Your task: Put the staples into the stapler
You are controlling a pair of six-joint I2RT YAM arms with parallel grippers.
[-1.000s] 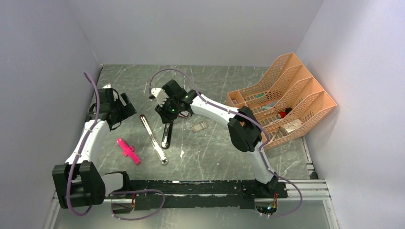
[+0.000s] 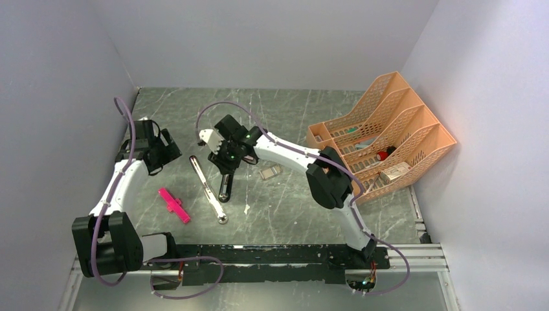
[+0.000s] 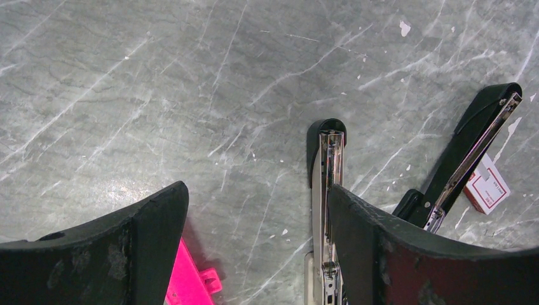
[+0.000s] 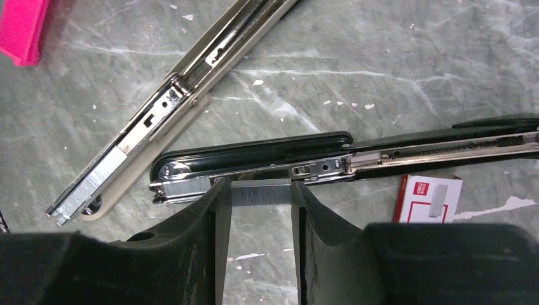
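Note:
A grey strip of staples [image 4: 262,192] is gripped by its ends between the fingertips of my right gripper. Just beyond the strip lies the black stapler [image 4: 248,152], opened out nearly flat with its silver magazine exposed; whether strip and stapler touch I cannot tell. A second opened stapler [image 4: 146,117], silver and beige, lies close by at a slant. From above, my right gripper [image 2: 226,170] covers the upper part of the black stapler. My left gripper is open and empty, over the table's left side; beyond its right finger the silver stapler [image 3: 328,190] shows.
A red and white staple box [image 4: 429,199] lies beside the black stapler. The pink stapler [image 2: 174,205] is at the left, and a small clear-looking case [image 2: 270,172] lies right of the black one. An orange organizer [image 2: 388,129] stands far right; the front middle table is bare.
In the top view, my right gripper has shifted slightly left and toward the black stapler, still carrying the strip. The left arm moved very slightly left; the staplers have stayed put.

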